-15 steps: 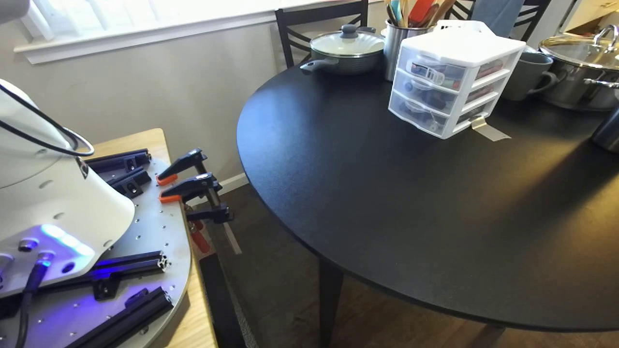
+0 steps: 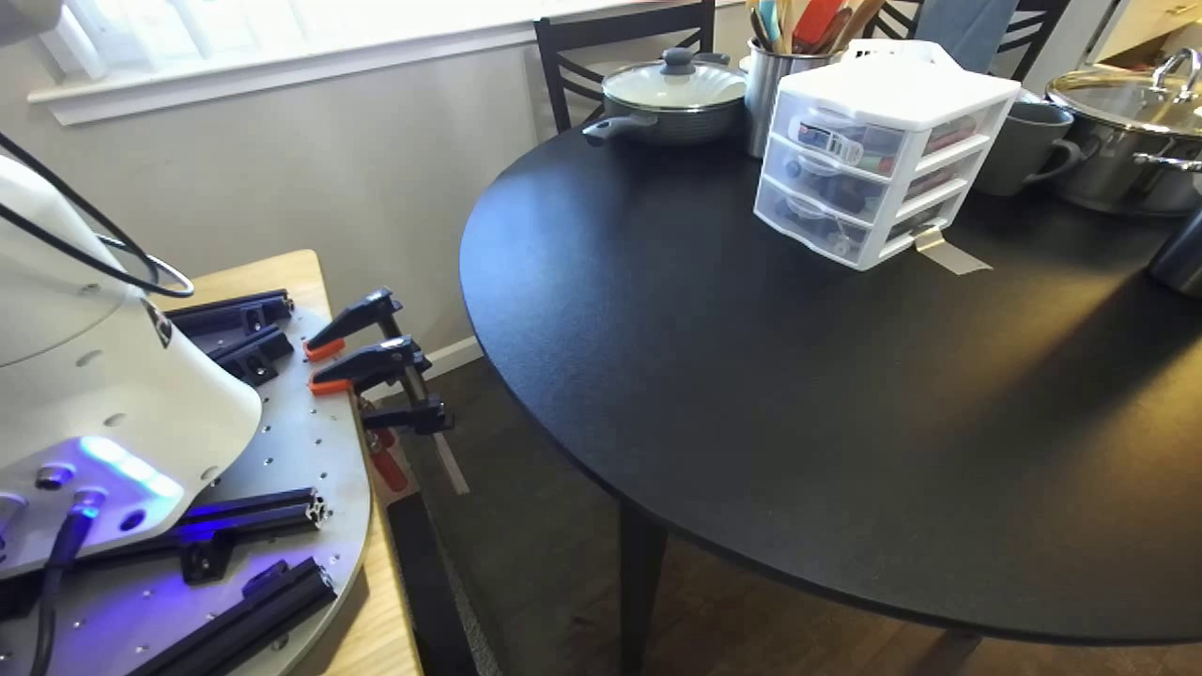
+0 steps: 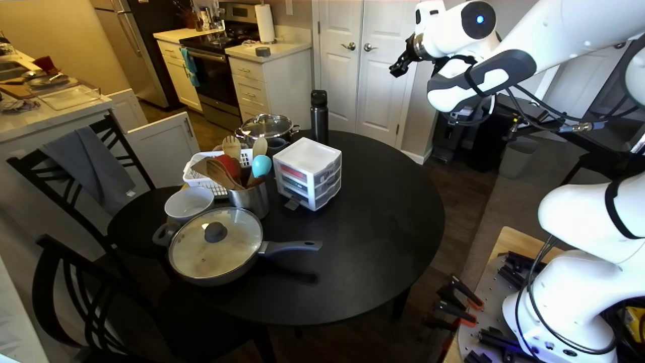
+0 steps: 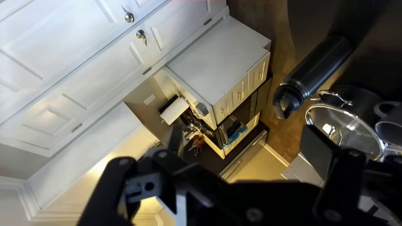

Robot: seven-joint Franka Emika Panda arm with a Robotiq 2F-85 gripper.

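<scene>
High above the far side of the round black table [image 3: 387, 199], my gripper [image 3: 399, 67] hangs off to the right, clear of everything on it. In the wrist view the gripper is open, its dark fingers [image 4: 315, 152] wide apart and nothing between them. A black bottle [image 4: 314, 71] and the lidded steel pot [image 4: 348, 126] lie beyond the right finger. On the table stands a white drawer unit [image 2: 890, 146] with clear drawers, all seemingly shut. A tan strip [image 2: 952, 250] sticks out at its foot.
A lidded pan [image 3: 214, 242] has its handle pointing across the table. Behind it are a utensil holder [image 3: 251, 199], a white bowl [image 3: 188, 202] and a white basket [image 3: 199, 175]. A grey mug [image 2: 1020, 146] sits by the drawers. The table's near half is bare.
The arm's lower part and its cable loop have shifted slightly to the right in exterior view 1. Objects on the table have stayed where they were.
</scene>
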